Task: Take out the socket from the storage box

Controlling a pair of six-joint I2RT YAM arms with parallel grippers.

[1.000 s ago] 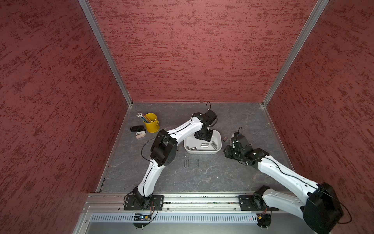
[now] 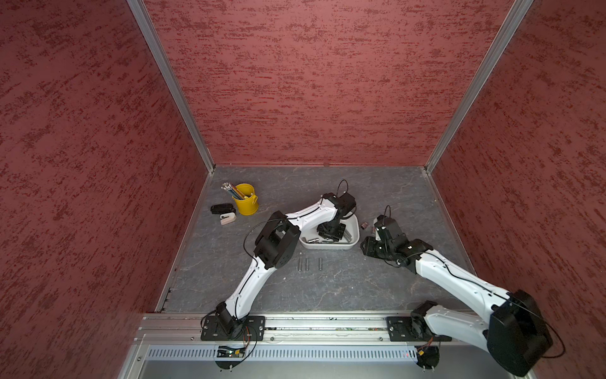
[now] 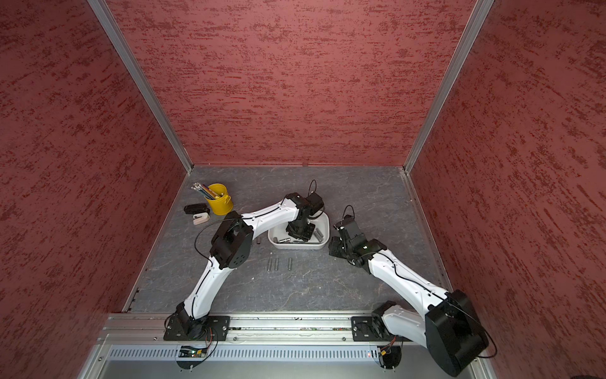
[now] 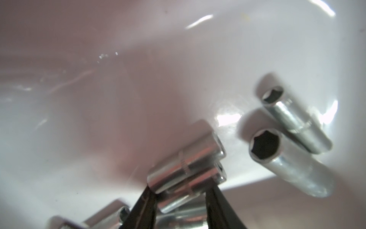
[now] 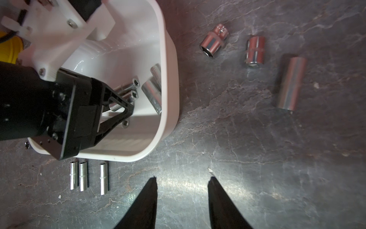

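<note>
The white storage box (image 5: 169,80) stands mid-table with several silver sockets in it. Over its floor my left gripper has its fingers apart. A shiny socket (image 4: 186,162) and a narrower socket (image 4: 194,187) lie at the fingertips, and another socket (image 4: 183,218) shows lower in the gap; whether any pad touches them I cannot tell. Two more, a wide socket (image 4: 295,164) and a slim socket (image 4: 299,122), rest near the box's wall. Outside the box, on its right, my right gripper is open above bare table, nothing between its fingers.
Several sockets lie on the table: a stubby socket (image 5: 213,40), a short socket (image 5: 255,50) and a long socket (image 5: 292,83) right of the box, and a slim socket (image 5: 103,178) beside others in front. A yellow cup (image 2: 246,201) stands far left.
My left gripper has come forward and down within the box, from its back part to over the sockets, now covering some of them. The right arm is almost still.
</note>
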